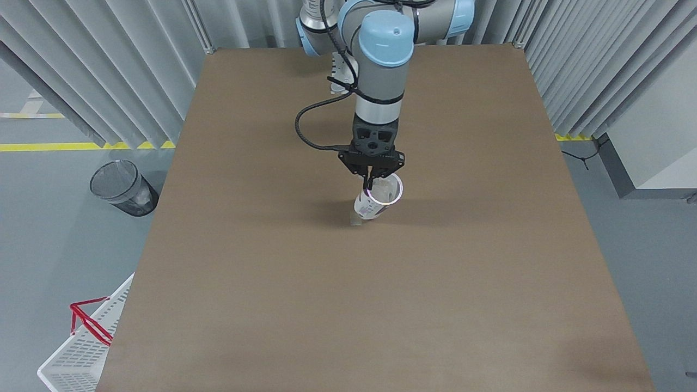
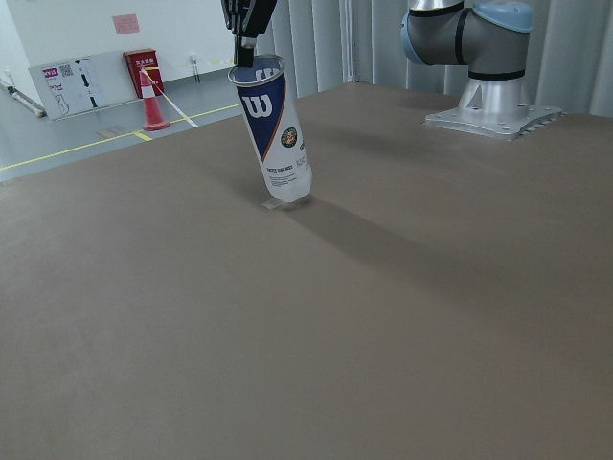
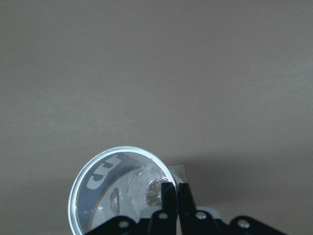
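A white and navy Wilson tube container (image 2: pixel 273 134) stands slightly tilted near the middle of the table, its open rim up, over a small translucent square (image 1: pixel 356 221) on the surface. My gripper (image 1: pixel 367 185) is above it at the rim; in the wrist view the black fingertips (image 3: pixel 167 191) are pinched on the tube's rim (image 3: pixel 120 151), one inside and one outside. The tube's clear bottom shows through its opening.
The brown table (image 1: pixel 369 300) is otherwise clear around the tube. A bin (image 1: pixel 124 187) and a white basket (image 1: pixel 85 353) are on the floor to the left. The robot base (image 2: pixel 493 117) stands at the far edge.
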